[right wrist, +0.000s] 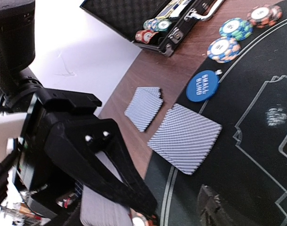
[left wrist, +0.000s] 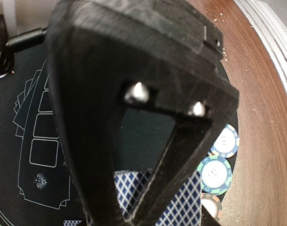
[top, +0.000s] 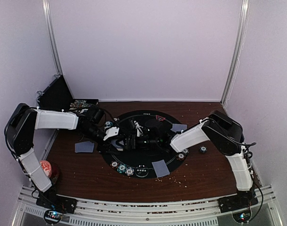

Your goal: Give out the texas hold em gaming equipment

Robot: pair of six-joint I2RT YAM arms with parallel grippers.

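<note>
A blue-patterned card deck (left wrist: 134, 186) is held above the black poker mat (top: 148, 115). My left gripper (top: 116, 143) is shut on it; its pale side, the deck's edge (right wrist: 103, 207), shows in the right wrist view. Close against it from the right comes my right gripper (top: 129, 142), open, its fingertips (right wrist: 210, 207) blurred at the bottom of its wrist view; whether it touches the deck is unclear. Its black body fills much of the left wrist view. Dealt cards (top: 160, 168) lie on the front of the mat, others (top: 179, 127) at back right, and more (top: 84, 147) at left.
Poker chips (top: 122, 168) line the mat's front-left edge, with more chips (top: 182, 154) at right and a dark piece (top: 203, 149) beyond. A blue small-blind button (right wrist: 203, 85) lies near the mat's edge. The open chip case (top: 59, 95) stands back left. Front wood is mostly clear.
</note>
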